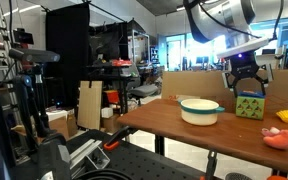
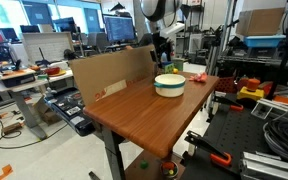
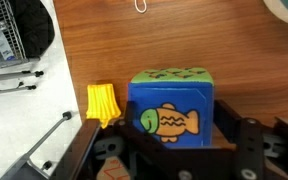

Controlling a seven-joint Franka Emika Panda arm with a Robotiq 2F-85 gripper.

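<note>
A green box [image 1: 249, 107] with a blue top stands on the wooden table in exterior view 1. Just above it, my gripper [image 1: 252, 78] points downward, apart from the box in that view. Looking down, the wrist view shows the box's blue face with an orange and green fish picture [image 3: 171, 122], and a yellow-green edge behind it. Dark gripper parts stand to the left and right of this face, spread apart. Whether the fingertips touch the box is hidden.
A round white bowl [image 1: 201, 111] sits left of the box. A pink object [image 1: 278, 138] lies near the table's front right, and a yellow cloth-like item [image 3: 102, 103] lies beside the box. The table's left part is clear.
</note>
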